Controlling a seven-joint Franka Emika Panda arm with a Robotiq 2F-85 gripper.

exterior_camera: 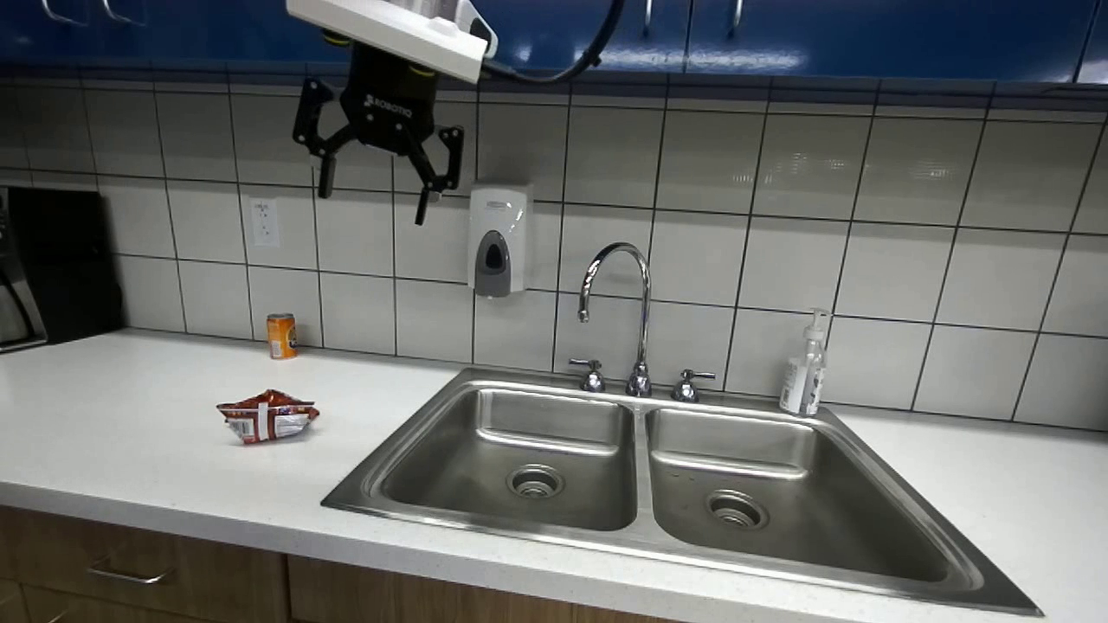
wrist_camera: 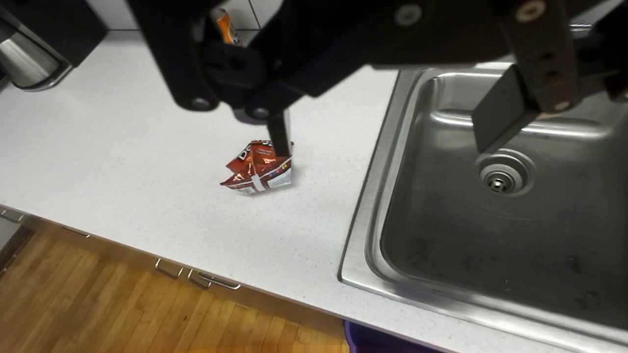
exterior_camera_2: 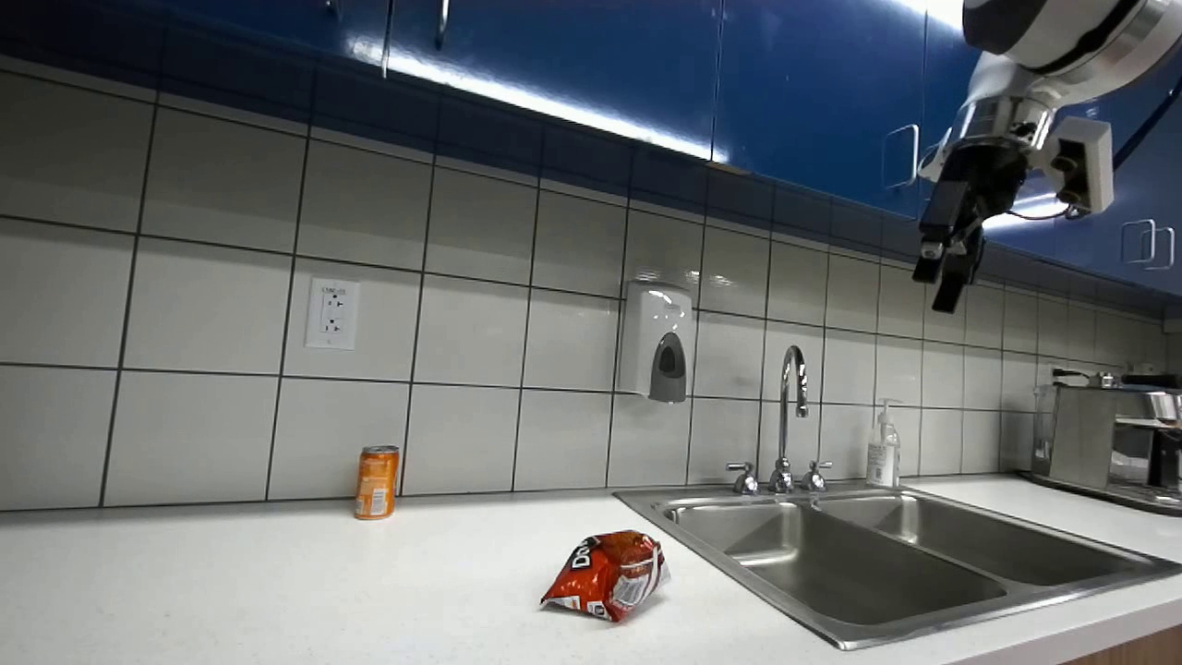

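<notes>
High over the counter hangs my gripper (exterior_camera: 373,201), its two fingers spread wide apart with nothing between them. A crumpled red chip bag (exterior_camera: 268,417) lies on the white counter, left of the sink; exterior view 2 shows this bag (exterior_camera_2: 607,573) from another side, far below the gripper (exterior_camera_2: 936,290). In the wrist view, one black fingertip (wrist_camera: 279,134) covers a bit of the bag (wrist_camera: 257,170), though the two are well apart in height. Against the tiled wall an orange can (exterior_camera: 281,337) stands upright.
A steel double sink (exterior_camera: 643,467) with a tall curved faucet (exterior_camera: 645,311) fills the counter's middle. Behind its right basin stands a soap bottle (exterior_camera: 805,370). A soap dispenser (exterior_camera: 499,240) is fixed to the wall. Blue cabinets (exterior_camera: 893,36) run overhead. Open counter surrounds the bag.
</notes>
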